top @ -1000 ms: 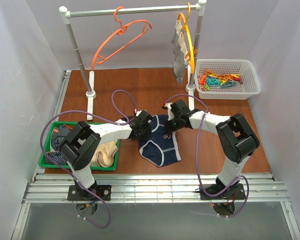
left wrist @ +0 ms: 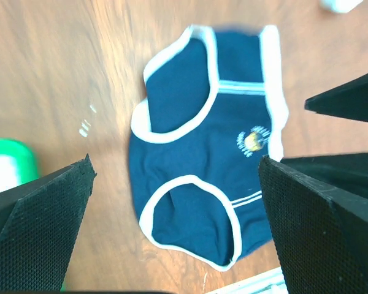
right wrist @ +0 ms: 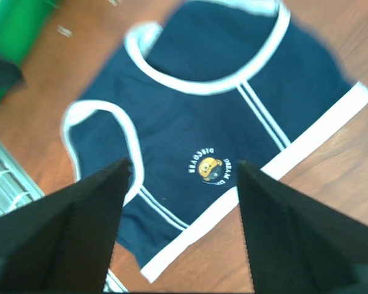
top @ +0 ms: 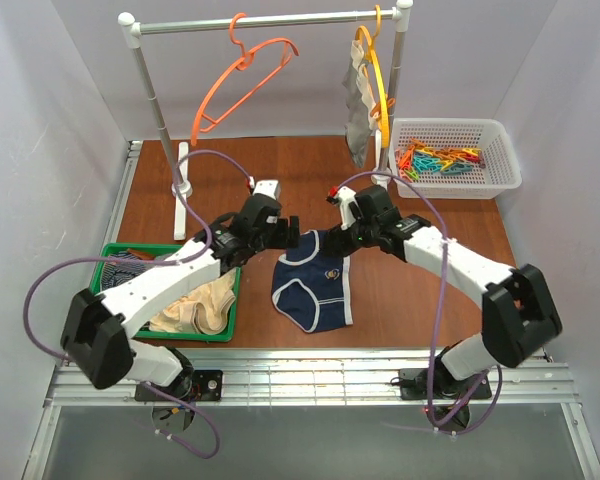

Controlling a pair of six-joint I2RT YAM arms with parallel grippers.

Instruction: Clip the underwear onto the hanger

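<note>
Navy underwear point(top: 310, 292) with white trim and a small round logo point(right wrist: 210, 168) lies spread flat on the wooden table. My left gripper point(top: 282, 232) is raised above its upper left, open and empty, its dark fingers framing it in the left wrist view. My right gripper point(top: 336, 240) hangs over the upper right part, fingers apart over the cloth, with nothing seen held between them. An orange hanger point(top: 245, 85) hangs on the rail point(top: 267, 20); a yellow hanger point(top: 379, 85) carries grey fabric point(top: 359, 115).
A white basket point(top: 502, 170) of colourful clips stands at back right. A green bin point(top: 225, 330) with folded clothes sits at front left. The rack's posts stand behind both arms. Bare table shows right of the underwear and at the back centre.
Both arms have risen from the cloth, the left one most clearly, its gripper higher and further back. The underwear lies slightly further left than about a second ago.
</note>
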